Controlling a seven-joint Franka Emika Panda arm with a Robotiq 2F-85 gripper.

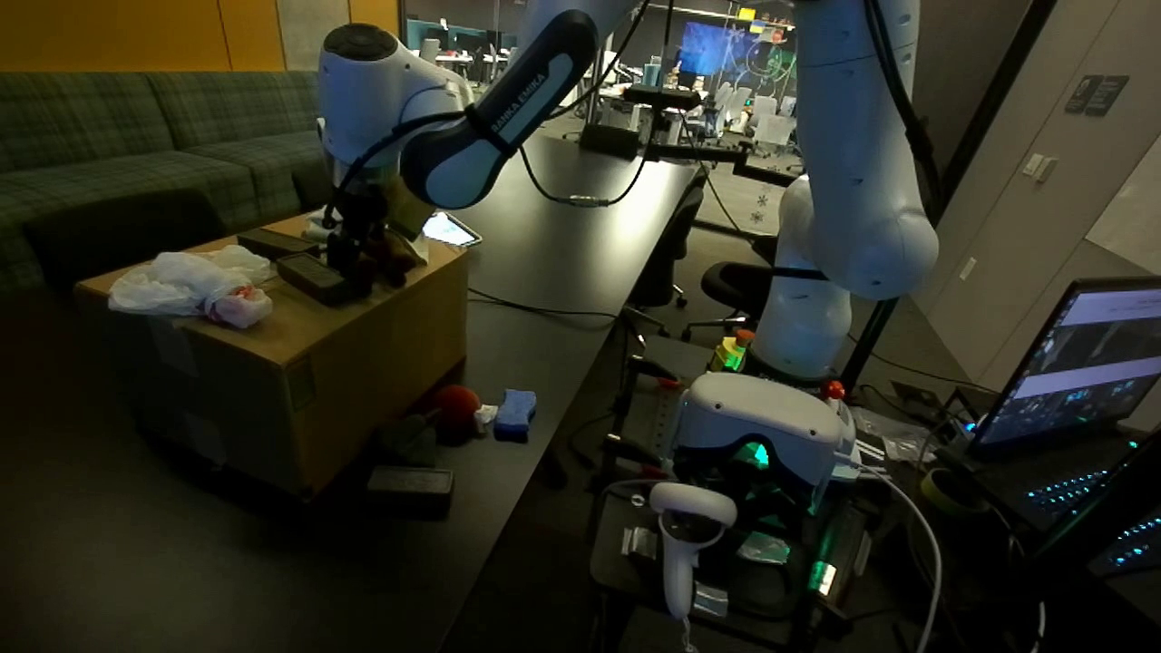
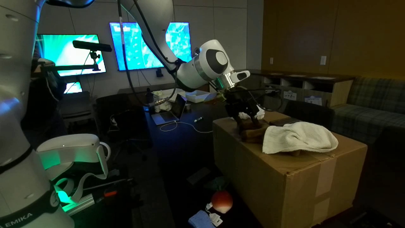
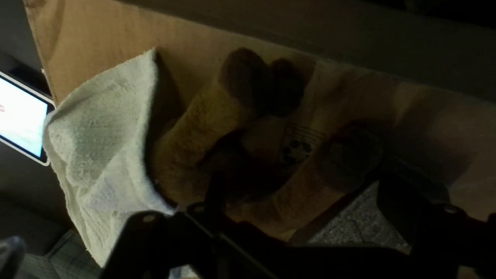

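On top of the cardboard box (image 2: 322, 161) lies a brown plush toy (image 2: 253, 133), its rear part under a white towel (image 2: 302, 137). Two of the toy's limbs stick out from the towel (image 3: 104, 135) in the wrist view. My gripper (image 2: 247, 123) points down at the plush toy, low over the box. Its fingers stand open, with one plush limb (image 3: 297, 200) lying between the dark fingers in the wrist view. Whether the fingers touch the plush cannot be told in this dim light.
Dark flat blocks (image 1: 316, 277) and a white plastic bag (image 1: 190, 288) share the box top. A tablet (image 1: 448, 229) lies on the table behind it. Below, beside the box, are a red ball-like thing (image 1: 457, 412), a blue sponge (image 1: 516, 414) and a dark block (image 1: 410, 490).
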